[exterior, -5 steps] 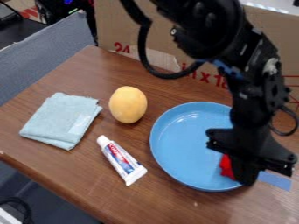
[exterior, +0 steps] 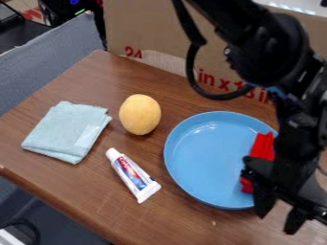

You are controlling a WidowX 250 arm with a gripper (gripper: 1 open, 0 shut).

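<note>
My black gripper (exterior: 278, 205) is at the lower right, low over the table just beside the right rim of a blue plate (exterior: 196, 157). A red object (exterior: 259, 148) lies on the plate's right side, partly hidden behind the arm. Whether the fingers are open or shut is hard to tell, and I see nothing clearly held between them.
A potato-like yellow object (exterior: 140, 114), a toothpaste tube (exterior: 134, 175) and a folded light-blue cloth (exterior: 65, 129) lie on the wooden table (exterior: 90, 206). A cardboard box (exterior: 160, 36) stands behind. The table's left edge borders a grey surface.
The arm has shifted right from over the plate, uncovering more of the red object. Its fingertips sit slightly lower in view than about a second ago.
</note>
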